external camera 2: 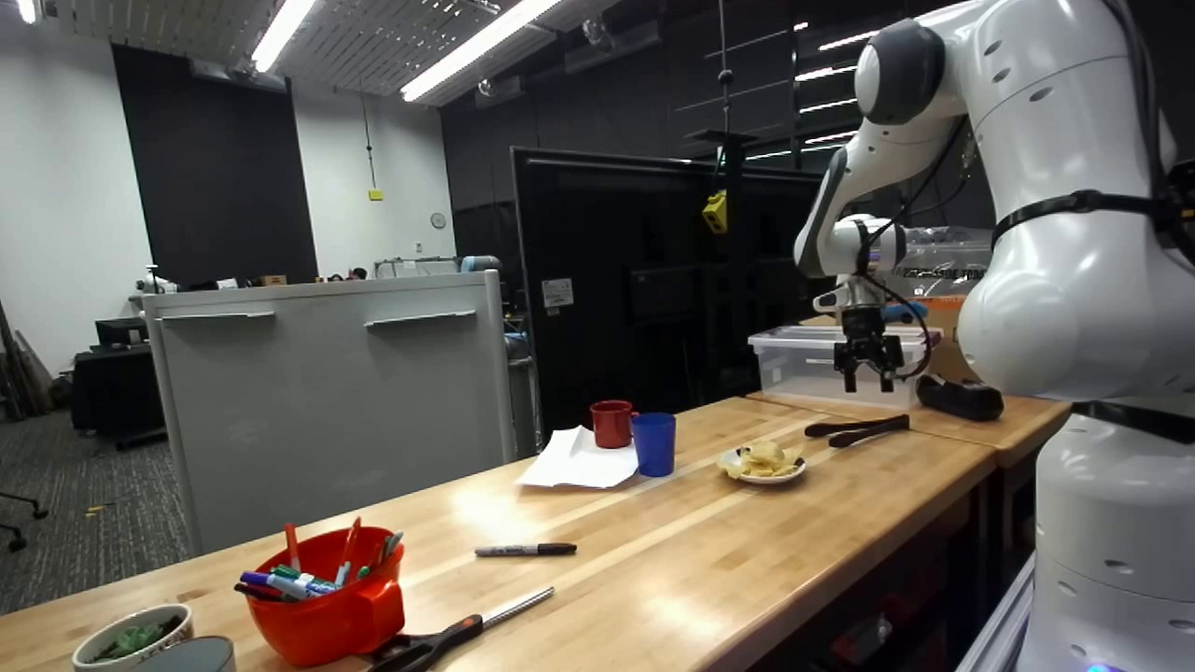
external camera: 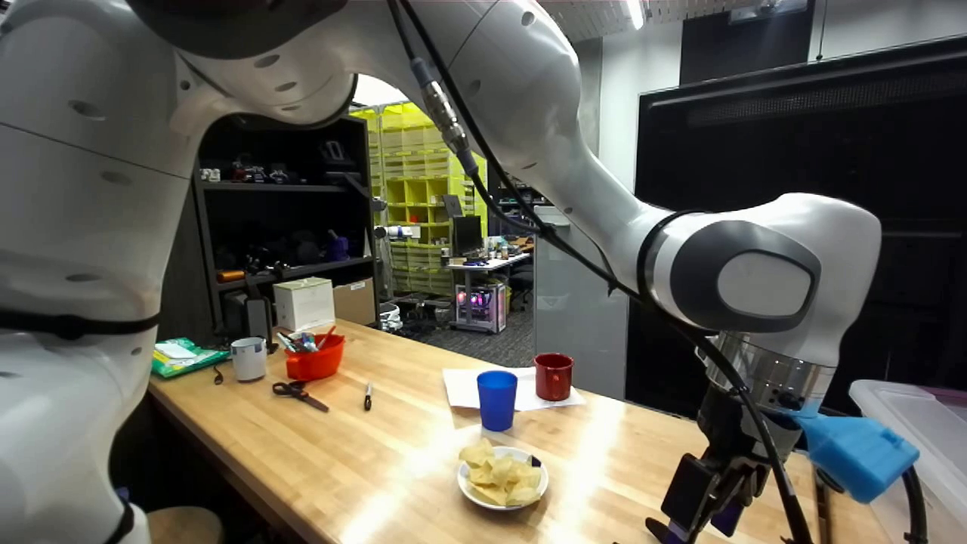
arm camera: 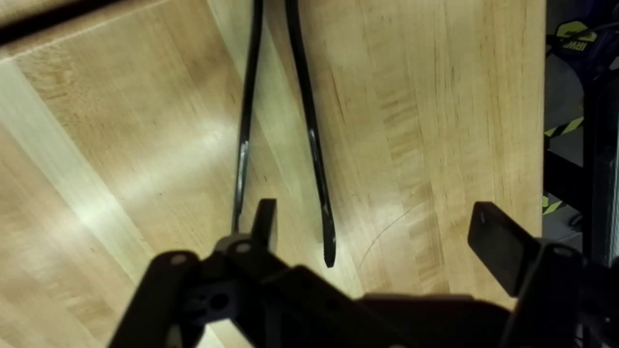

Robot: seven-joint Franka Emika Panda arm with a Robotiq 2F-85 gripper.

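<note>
My gripper (external camera 2: 869, 381) hangs fingers-down over the right part of the table, above black tongs (external camera 2: 860, 430) lying there. In the wrist view the gripper is wide open, with no object held. One arm of the tongs (arm camera: 313, 145) ends in the gap between the fingers, nearer the left one; the other arm runs down toward the left finger, which hides its tip. Exterior view 1 cuts off the fingertips at its lower edge. A white plate (external camera 2: 780, 480) of chips (external camera 2: 766, 457) sits beside the tongs.
A blue cup (external camera: 496, 400) and a red mug (external camera: 554, 377) stand behind the plate, the mug on white paper (external camera: 461, 388). Clear bin (external camera 2: 801, 364) and a black case (external camera 2: 960, 398) lie beyond the gripper. Red pen container (external camera: 315, 360), scissors (external camera: 299, 394) and marker (external camera: 368, 397) are far off.
</note>
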